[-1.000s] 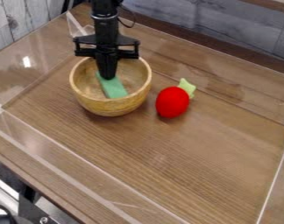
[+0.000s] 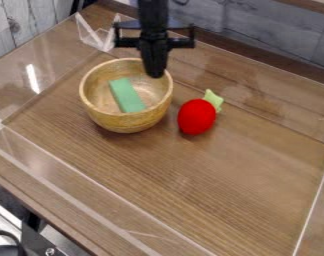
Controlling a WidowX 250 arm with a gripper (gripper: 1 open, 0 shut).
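Observation:
A yellow bowl [image 2: 125, 124] sits on the wooden table left of centre, with a green block [image 2: 127, 97] lying in it. My gripper [image 2: 154, 54] is above and behind the bowl's back right, dark and blurred, shut, with nothing visible between its fingers. A red round object [image 2: 197, 117] lies right of the bowl, and a small pale green object [image 2: 213, 99] lies just behind it.
The wooden table [image 2: 245, 190] is clear at the front, right and left. A dark item [image 2: 5, 246] shows at the bottom left edge, beside a pale surface past the table's edge.
My gripper has moved from inside the bowl up and back, to the right, away from the green block, which remains lying in the bowl.

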